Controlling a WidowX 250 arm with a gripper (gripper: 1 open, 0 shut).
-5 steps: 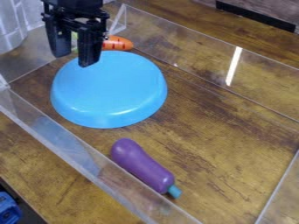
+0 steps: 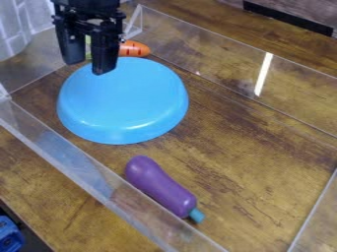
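Note:
The black gripper [image 2: 87,54] hangs at the upper left, over the back edge of a large blue disc [image 2: 121,106] lying on the wooden table. Behind it, an orange toy carrot [image 2: 132,48] shows, partly hidden by the gripper, with a bit of something green beside it. A purple toy eggplant [image 2: 158,186] with a teal tip lies toward the front. The gripper's two fingers look apart, with nothing clearly visible held between them.
Clear plastic walls border the scene at left, front and right. A small blue object [image 2: 8,236] sits outside at the bottom left. The wooden surface [image 2: 250,128] right of the disc is bare.
The gripper has shifted very slightly; the disc, carrot and eggplant look unchanged.

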